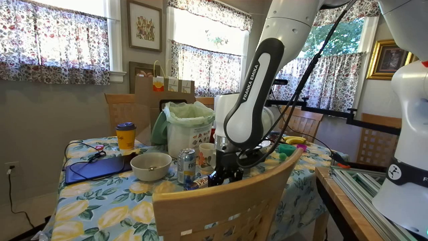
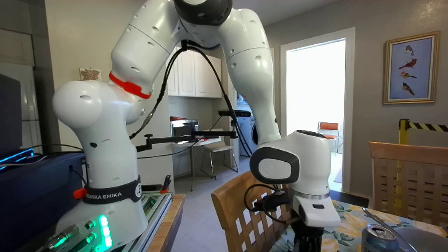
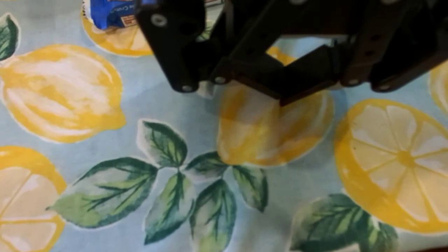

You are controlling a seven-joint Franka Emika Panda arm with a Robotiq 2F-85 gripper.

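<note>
In the wrist view my gripper is shut, its two fingertips meeting with nothing between them, above a lemon print on the tablecloth (image 3: 168, 235). A blue snack wrapper (image 3: 111, 14) lies outside the fingers at the upper left, partly covered by the gripper's linkage. In exterior view 1 the same wrapper (image 1: 196, 184) rests on the table between the can and my gripper (image 1: 225, 180). The chair back hides the fingertips there.
A silver-blue can (image 1: 186, 166), a mug (image 1: 207, 156) and a grey bowl (image 1: 150, 166) stand close by. Behind them is a lined white bin (image 1: 188, 136). The wooden chair back (image 1: 224, 201) rises in front. Bare cloth lies at the front left.
</note>
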